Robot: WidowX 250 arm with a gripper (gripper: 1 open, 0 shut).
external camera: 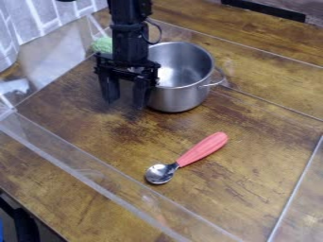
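Note:
A black robot gripper (127, 87) hangs at the upper left, just in front of and left of a steel pot (187, 90), overlapping its left side. The fingers are dark against the dark table, so whether they are open or shut, or touching the pot, is hard to tell. A spoon with a pink handle (202, 147) and a steel head lies on the wooden table (89, 128) in the lower middle.
A pale green object (101, 44) sits behind the arm at the upper left. Clear plastic walls border the work area at left, front and right. The wood around the spoon is mostly bare.

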